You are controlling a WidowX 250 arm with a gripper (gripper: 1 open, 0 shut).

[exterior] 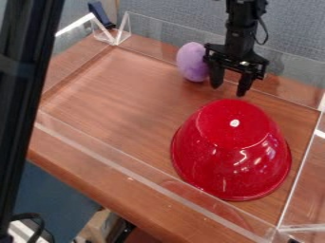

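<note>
My black gripper [231,72] hangs from the top of the view at the back right, its fingers pointing down just right of a purple egg-shaped object [192,61], which stands near the back wall. The fingers look apart, with nothing visible between them. A large red bowl [231,157], turned upside down, fills the front right of the wooden surface, below the gripper.
Clear acrylic walls edge the wooden tray, with a grey wall behind. The left and middle of the surface are bare. A dark vertical bar stands at the far left.
</note>
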